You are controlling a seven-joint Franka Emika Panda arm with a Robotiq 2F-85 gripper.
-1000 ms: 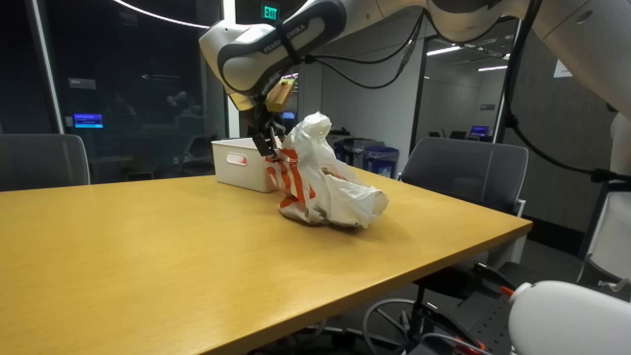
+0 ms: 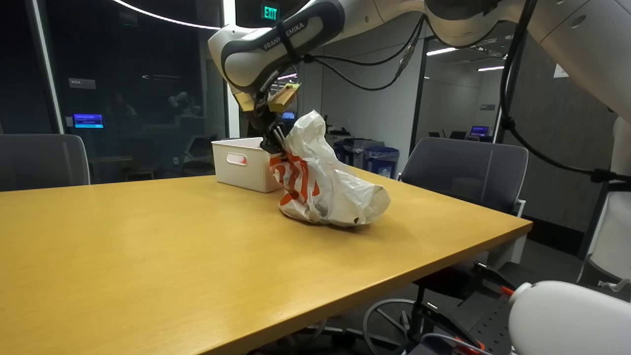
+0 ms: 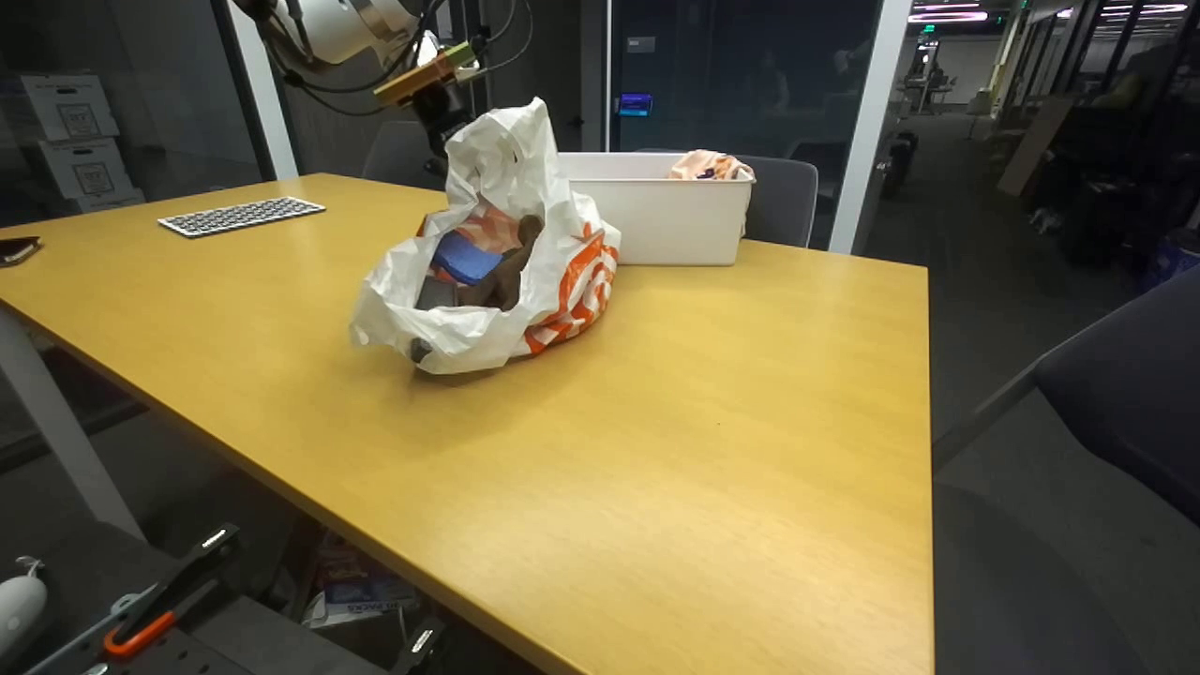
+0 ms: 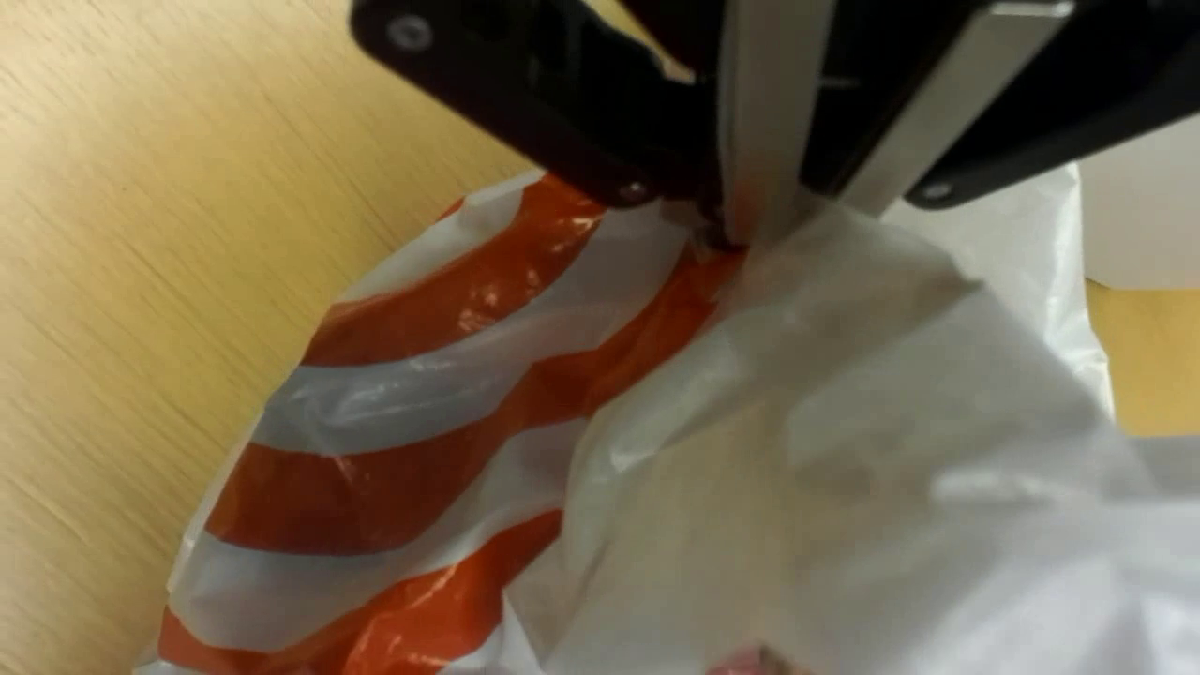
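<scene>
A white plastic bag with orange-red print (image 2: 331, 183) lies on the table, its mouth gaping toward the second exterior camera. Inside it are a blue item (image 3: 466, 259), a brown item (image 3: 508, 270) and a dark grey one. My gripper comes down at the printed side of the bag, its metal fingers (image 4: 778, 101) converging. Creased plastic gathers at their tips, so the fingers appear shut on a thin fold of the bag; the film partly covers the tips. From the second exterior view the bag hides the fingertips.
Close behind the bag stands a white bin (image 3: 658, 214) with a peach-coloured crumpled item (image 3: 711, 167) showing above its rim. A keyboard (image 3: 241, 216) and a phone (image 3: 17, 249) lie farther along. Much of the tabletop (image 2: 148, 254) is clear.
My gripper has shifted slightly right and changed its tilt. The bag's printed side has moved a little right with it, and its folds hang differently. The bin has stayed put.
</scene>
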